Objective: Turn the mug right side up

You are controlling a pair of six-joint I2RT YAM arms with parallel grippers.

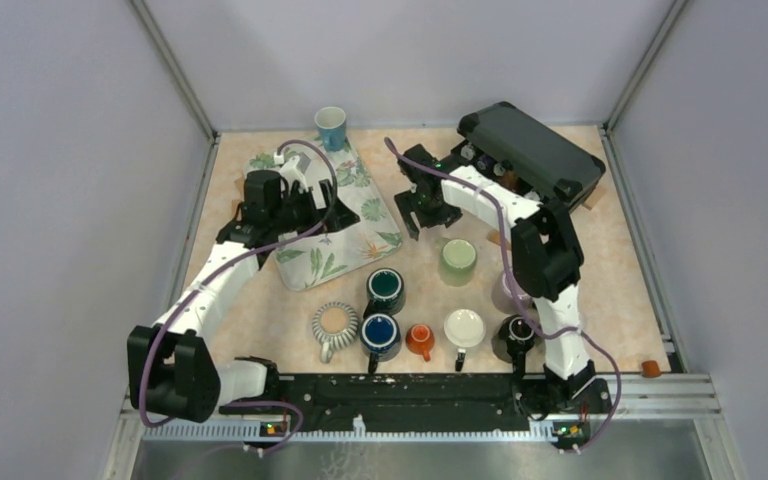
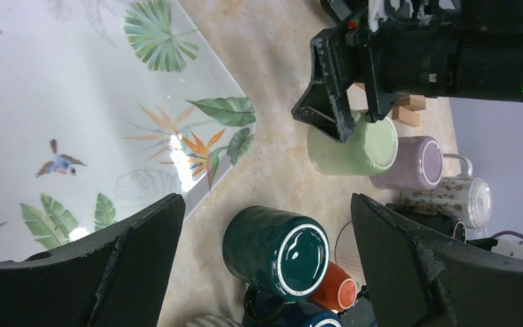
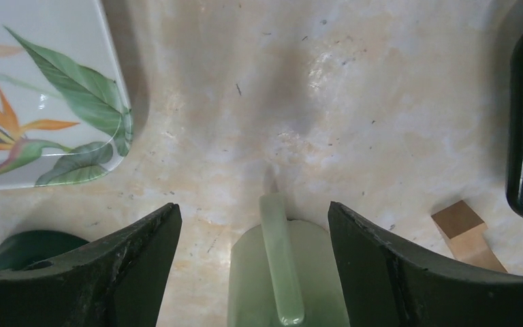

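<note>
Several mugs stand bottom up along the front of the table, among them a green mug (image 1: 457, 262), a dark teal mug (image 2: 265, 245) and an orange one (image 1: 420, 340). A blue mug (image 1: 330, 130) stands upright on the floral tray (image 1: 305, 264) at the back. My right gripper (image 1: 426, 218) is open and empty above the table, behind the green mug, whose handle shows at the bottom of the right wrist view. My left gripper (image 1: 328, 210) is open and empty over the tray.
A dark case-like rack (image 1: 530, 150) sits at the back right. Small wooden blocks (image 3: 459, 221) lie beside it. Bare table lies between the tray and the rack.
</note>
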